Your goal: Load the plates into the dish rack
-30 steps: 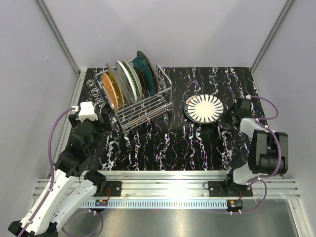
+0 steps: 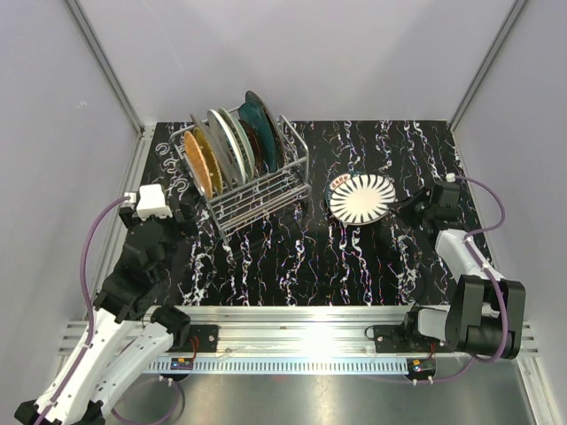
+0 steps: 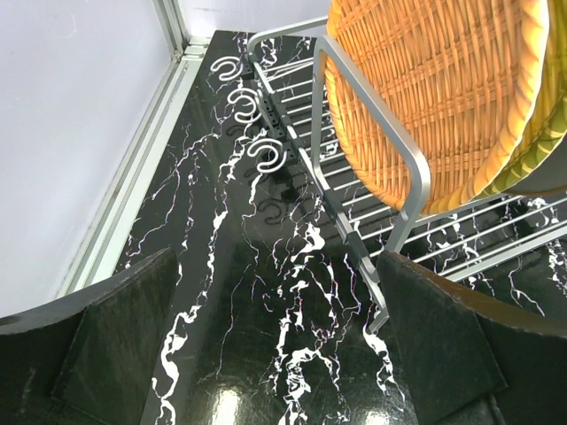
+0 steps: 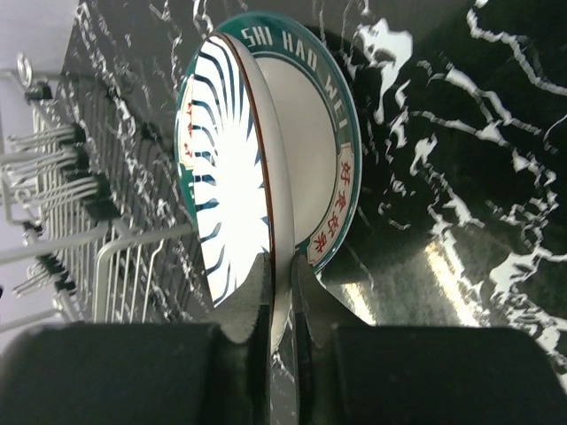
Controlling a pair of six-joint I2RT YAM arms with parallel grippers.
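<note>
My right gripper is shut on the rim of a white plate with dark radiating stripes (image 4: 232, 150); the plate is tilted up on edge in the right wrist view. Under it lies a white plate with a green lettered rim (image 4: 350, 168), mostly covered by the striped one in the top view. At the left, my left gripper stands open and empty, near the front left corner of the metal dish rack (image 2: 257, 204). An orange woven plate (image 3: 425, 97) stands in that rack beside several others, including a teal plate (image 2: 257, 128).
The rack's front and right slots (image 2: 275, 190) show bare wires. Open black marbled tabletop (image 2: 297, 266) lies between the rack and the plates. Walls close in on the left, back and right. Wire hooks (image 3: 267, 155) stick out from the rack's left side.
The striped plate has shifted slightly left together with my right gripper, baring a different part of the plate underneath. My left arm has barely moved.
</note>
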